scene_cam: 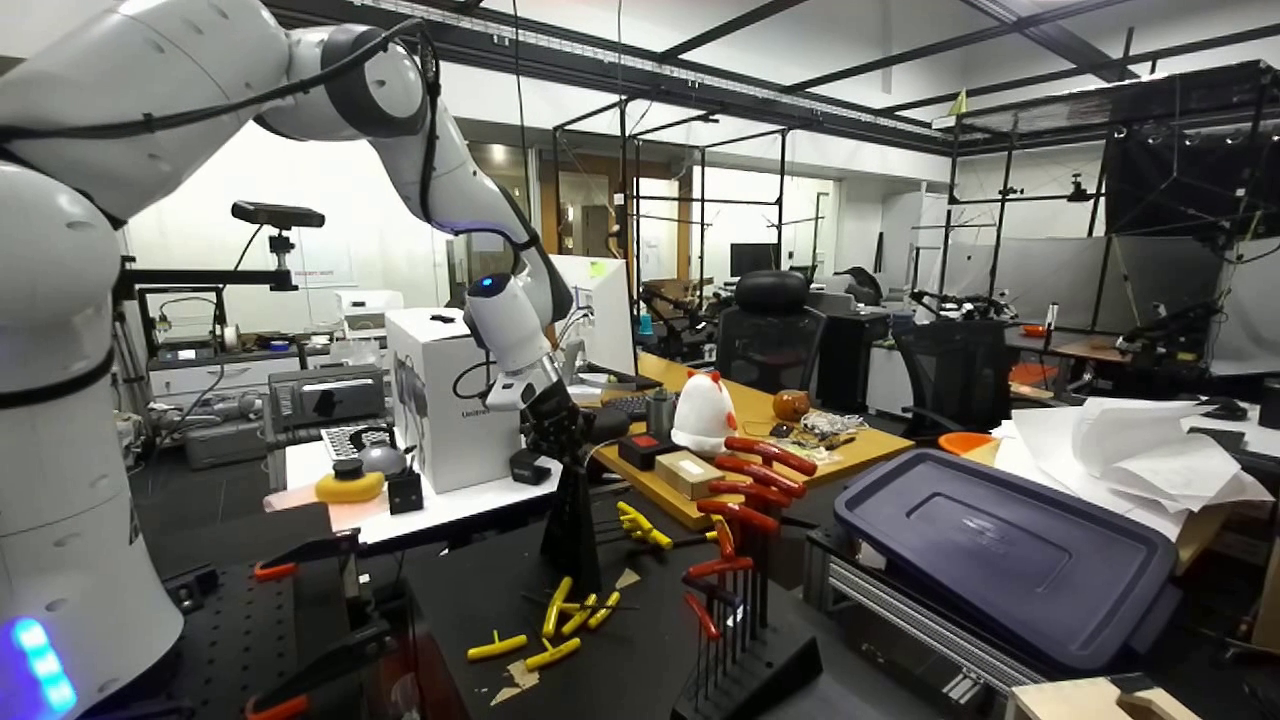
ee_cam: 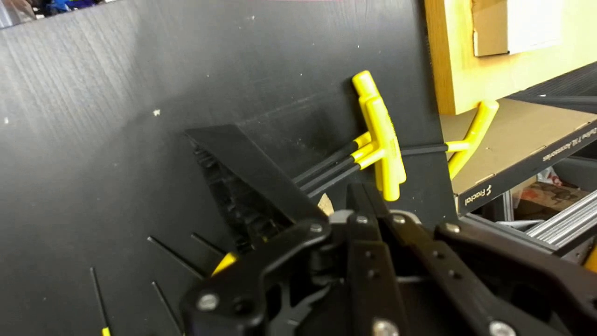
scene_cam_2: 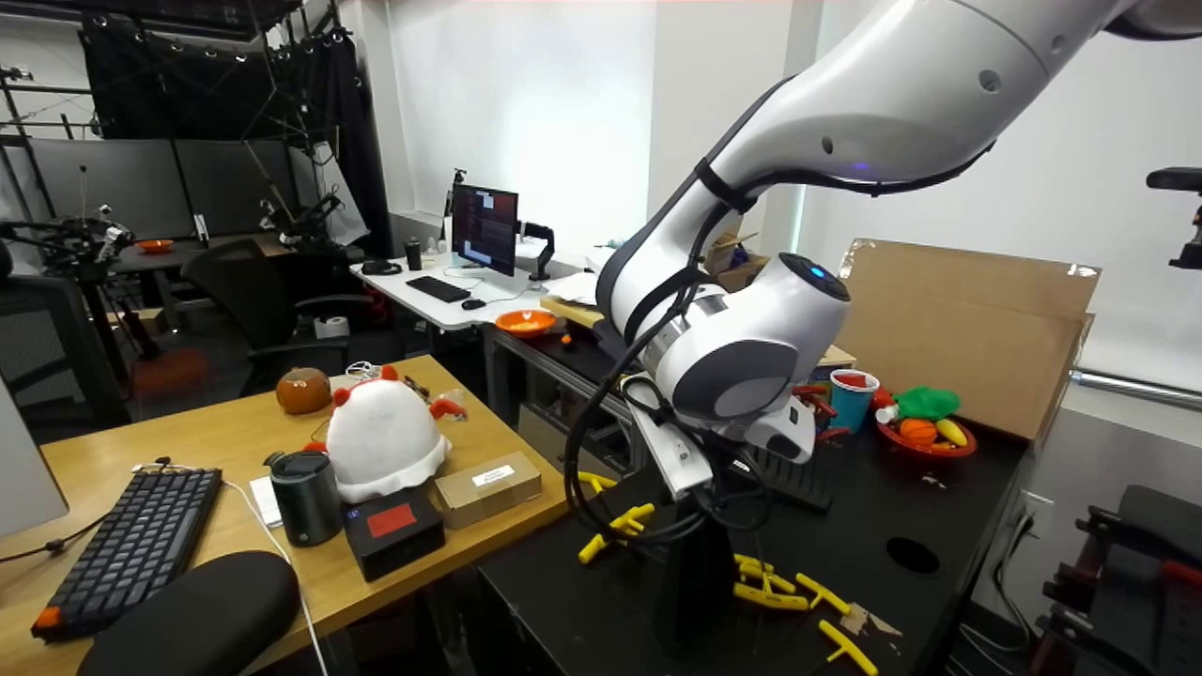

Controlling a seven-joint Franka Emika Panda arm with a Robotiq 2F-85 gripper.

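A tall black stand (scene_cam: 571,534) rises from the black table under my gripper (scene_cam: 564,446); part of it also shows in the wrist view as a dark slotted block (ee_cam: 263,173). In that view my gripper is shut, its fingertips close to the block's near end, and whether they touch it cannot be told. Nothing shows between the fingers. Yellow T-handle keys (ee_cam: 383,143) lie bunched ahead of the fingertips. More yellow keys (scene_cam: 558,610) are scattered on the table. In the second exterior view, arm and cables hide the fingertips above the stand (scene_cam_2: 689,591).
A rack of red T-handle keys (scene_cam: 744,516) stands at the table's front right. The wooden desk (ee_cam: 442,67) borders the table, with a small carton (scene_cam: 687,474) near its edge. A red bowl of toy food (scene_cam_2: 930,443) and a blue cup (scene_cam_2: 851,402) sit at the far end.
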